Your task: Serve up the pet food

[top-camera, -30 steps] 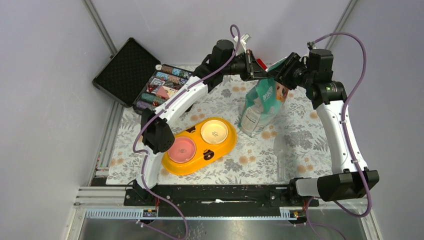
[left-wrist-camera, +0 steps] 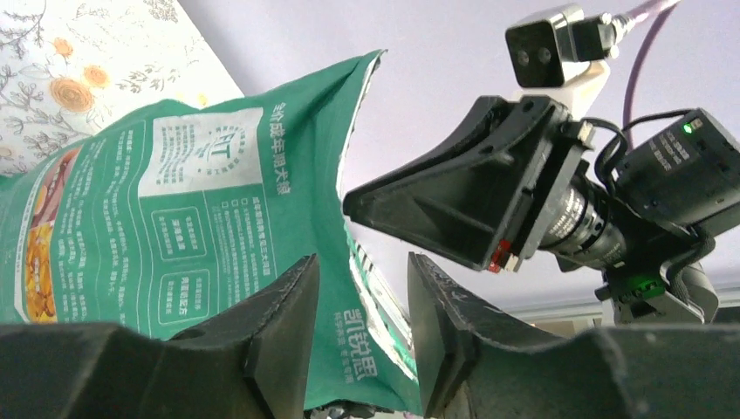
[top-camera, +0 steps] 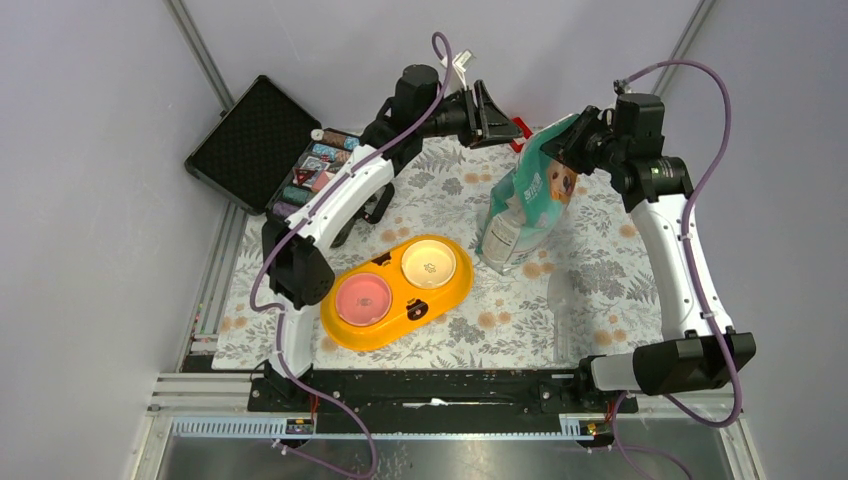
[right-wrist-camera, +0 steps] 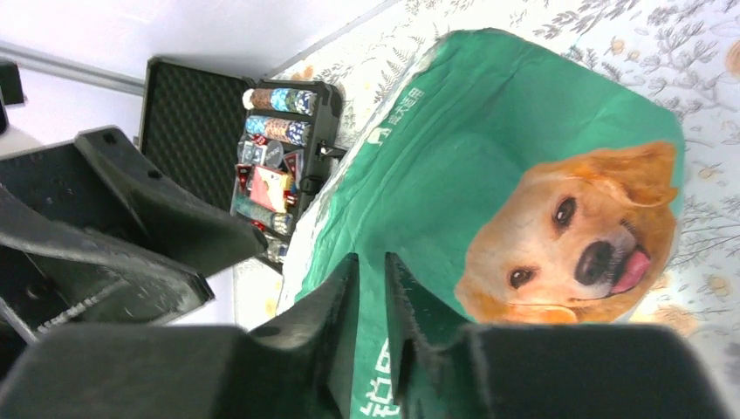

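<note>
The green pet food bag stands upright on the right half of the table, a dog's face printed on one side. My left gripper is open, just left of the bag's top; in the left wrist view the bag's top edge shows behind the gap between its fingers. At the top right corner of the bag is my right gripper. Its fingers are close together, with green bag showing in the narrow gap; whether they pinch it cannot be seen. The yellow feeder holds a pink bowl and a cream bowl.
A clear scoop lies right of the feeder, in front of the bag. At the back left an open black case holds several small items. Something red shows behind the bag's top. The table between feeder and scoop is clear.
My left gripper has drawn back leftward from the bag's top, its fingers now spread. The right gripper's fingers have come together at the bag's top corner. The bag has hardly moved.
</note>
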